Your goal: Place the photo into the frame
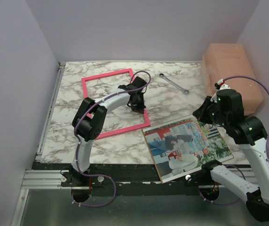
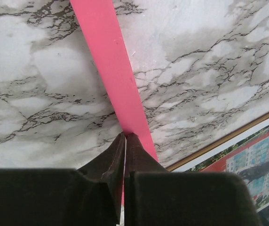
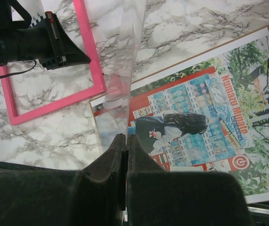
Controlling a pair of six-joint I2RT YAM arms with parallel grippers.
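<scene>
The pink frame (image 1: 116, 131) lies flat on the marble-patterned table, left of centre. Over its right bar, my left gripper is shut, its fingertips at the bar's edge and nothing visible between them; whether they touch it is hard to tell. The photo (image 1: 181, 146), a colourful print on a thin board, lies at the front right, close to the frame's near right corner. Above the photo, my right gripper is shut on a clear plastic sheet (image 3: 133, 28), seen nearly edge-on in the right wrist view. From the top view the sheet barely shows.
A wrench (image 1: 174, 84) lies at the back, right of the frame. An orange-brown box (image 1: 233, 70) stands at the back right, behind my right arm. Bare marble (image 1: 167, 106) shows between wrench and photo. The photo's near corner overhangs the table's front edge.
</scene>
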